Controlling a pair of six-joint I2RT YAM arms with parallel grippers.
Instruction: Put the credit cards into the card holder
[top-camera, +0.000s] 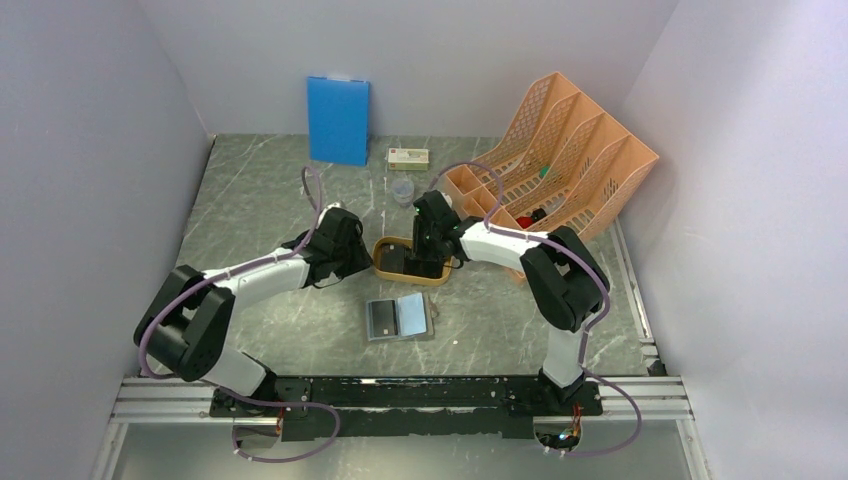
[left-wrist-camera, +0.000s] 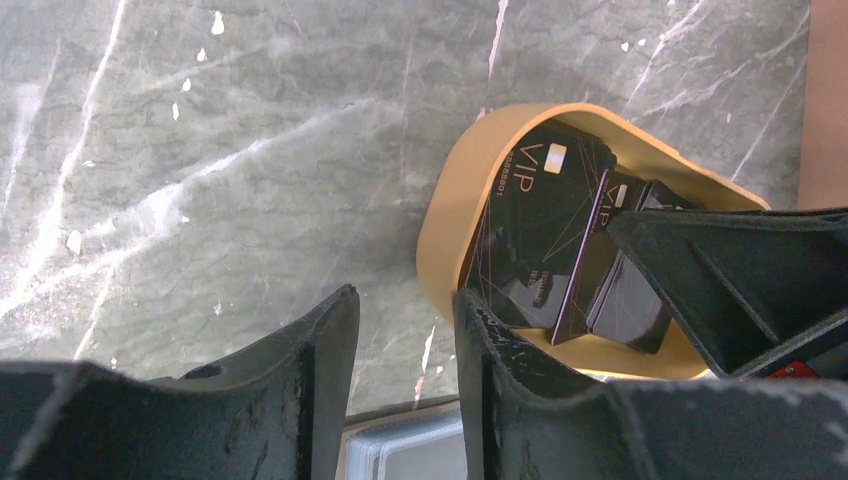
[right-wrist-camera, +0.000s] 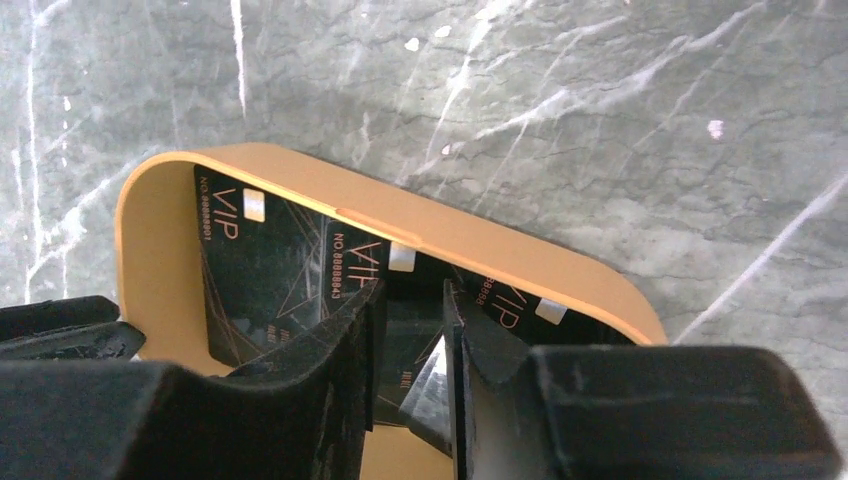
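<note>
Several black cards marked VIP (right-wrist-camera: 265, 270) lie overlapping in a tan oval tray (top-camera: 410, 282). Over the tray, my right gripper points down at the middle cards, a narrow gap between its fingers and nothing clearly gripped. At the tray's left end stands my left gripper, open and empty; one of its fingers (left-wrist-camera: 472, 335) is right against the tray's wall, and I cannot tell whether they touch. The card holder (top-camera: 412, 314) lies opened flat in front of the tray, a black card (top-camera: 384, 318) showing in its left half.
An orange slotted rack (top-camera: 600, 150) stands at the back right. Behind the tray are a clear cup (top-camera: 402, 192), a small box (top-camera: 408, 160) and a blue panel (top-camera: 338, 120). The table's left side is open.
</note>
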